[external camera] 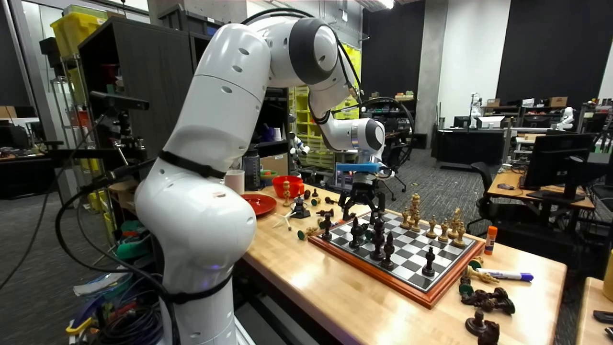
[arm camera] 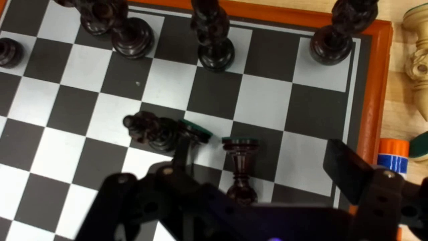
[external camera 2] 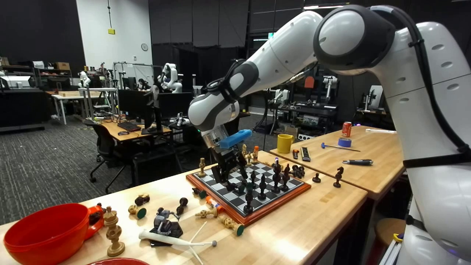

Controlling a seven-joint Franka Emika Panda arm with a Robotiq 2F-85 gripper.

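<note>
My gripper is open over the chessboard (external camera: 409,287), its fingers set wide apart and pointing down. Between them in the wrist view lies a dark chess piece (arm camera: 241,162) on its side, its green base away from the gripper; its near end is hidden by the gripper body. A second dark piece (arm camera: 162,130) lies tipped over just beyond the left finger (arm camera: 182,154), and whether they touch I cannot tell. In exterior view 2 the gripper (external camera 2: 237,180) is low over the board's near-left part.
Dark pieces stand along one side, including a bishop-like one (external camera: 388,253); light pieces (external camera: 414,213) stand opposite. Loose pieces, an orange-capped glue stick (arm camera: 393,154), a red bowl (external camera 2: 46,234) and a white tripod (external camera 2: 170,240) lie around. Several board squares are bare.
</note>
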